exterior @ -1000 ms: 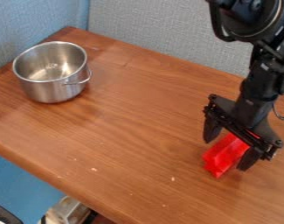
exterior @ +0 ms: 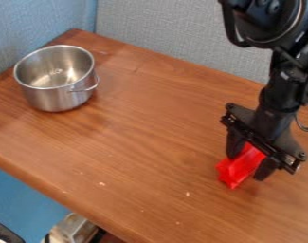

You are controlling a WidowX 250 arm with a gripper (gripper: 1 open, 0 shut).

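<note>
A red block point(exterior: 239, 171) lies on the wooden table at the right, tilted diagonally. My black gripper point(exterior: 251, 155) is low over it, open, with its fingers down around the block's upper part and partly hiding it. Whether the fingers touch the block cannot be told.
A steel pot point(exterior: 55, 76) with a wire handle stands at the table's back left. The middle of the wooden table point(exterior: 137, 142) is clear. Grey and blue walls border the back and left; metal hardware point(exterior: 74, 228) shows below the left edge.
Compared with a second ago, my gripper's fingers sit slightly closer together around the red block. Otherwise little differs.
</note>
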